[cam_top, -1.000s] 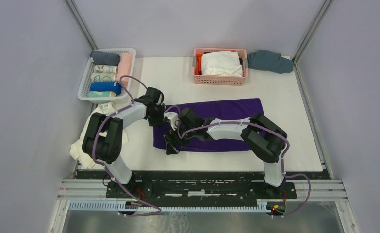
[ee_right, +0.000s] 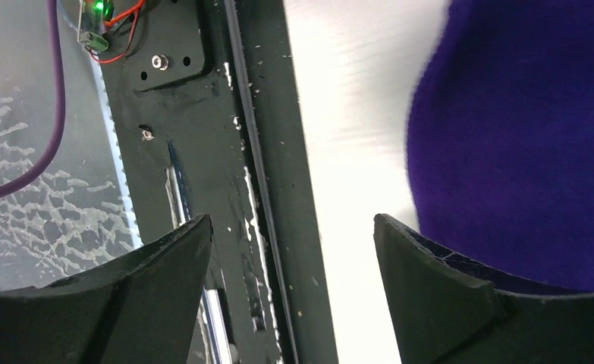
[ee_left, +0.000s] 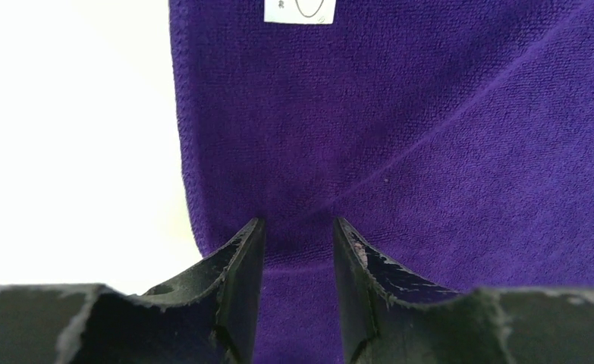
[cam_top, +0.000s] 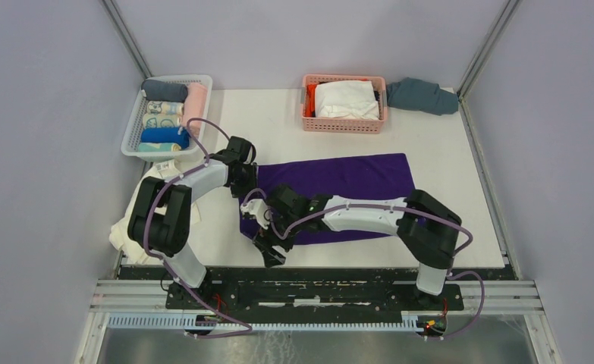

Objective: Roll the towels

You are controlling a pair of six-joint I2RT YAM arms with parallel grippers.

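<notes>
The purple towel point(cam_top: 354, 171) lies spread across the middle of the table, a white label point(ee_left: 300, 9) on it in the left wrist view. My left gripper is over the towel's left part, part open with a small gap between its fingertips and only flat cloth below; whether it touches cannot be told. My right gripper stands open at the towel's near left corner, above the table's front edge, nothing between its fingers. The towel's edge runs just inside it in the right wrist view.
A white basket of rolled towels point(cam_top: 165, 92) sits at back left, with cream cloths point(cam_top: 130, 227) below it. A pink basket point(cam_top: 343, 129) holds white cloth; a folded teal towel point(cam_top: 421, 97) lies beside it. The table's right side is clear.
My right gripper has moved toward the front edge, its arm shifting toward the near side and right. The left arm has stayed about the same.
</notes>
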